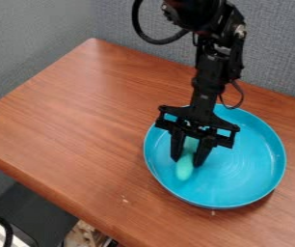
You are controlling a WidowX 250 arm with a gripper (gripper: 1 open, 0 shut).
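A turquoise round plate (247, 169) rests on the wooden table near its right part. My black gripper (188, 159) reaches down into the plate from above, its two fingers around the upper part of a pale mint-green oblong object (184, 170) lying on the plate. The fingers partly hide that object, and I cannot tell whether they press on it.
The wooden table (73, 125) is bare to the left of the plate. A grey padded wall (137, 58) runs behind it. At the lower left, past the table's edge, are a black cable and some clutter.
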